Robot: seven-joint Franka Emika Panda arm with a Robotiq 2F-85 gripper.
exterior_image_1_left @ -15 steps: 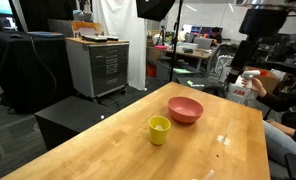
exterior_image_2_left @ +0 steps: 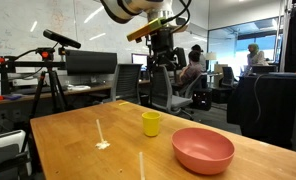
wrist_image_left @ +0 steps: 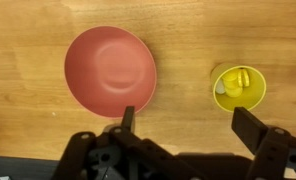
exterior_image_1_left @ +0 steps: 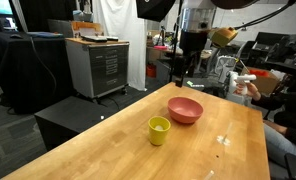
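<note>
A red bowl (wrist_image_left: 110, 72) sits on the wooden table, empty as far as the wrist view shows. To its right in that view stands a yellow cup (wrist_image_left: 239, 89) with small yellow and whitish things (wrist_image_left: 233, 82) inside. Above the table, high over the bowl and cup, hangs my gripper, open, its two fingers wide apart with nothing between them. Exterior view 1 has the yellow cup (exterior_image_1_left: 159, 131) nearer the camera and the red bowl (exterior_image_1_left: 185, 110) behind it. In exterior view 2 the bowl (exterior_image_2_left: 203, 150) lies nearer than the cup (exterior_image_2_left: 151, 124).
White strips (exterior_image_2_left: 100, 132) lie on the table, apart from the bowl and cup. A grey drawer cabinet (exterior_image_1_left: 100, 68) stands beyond the table. The tabletop (exterior_image_1_left: 108, 150) around the cup is mostly clear.
In exterior view 1 the arm has swung from the right toward the left, and the gripper now hangs above the bowl. The bowl and cup have stayed in place.
</note>
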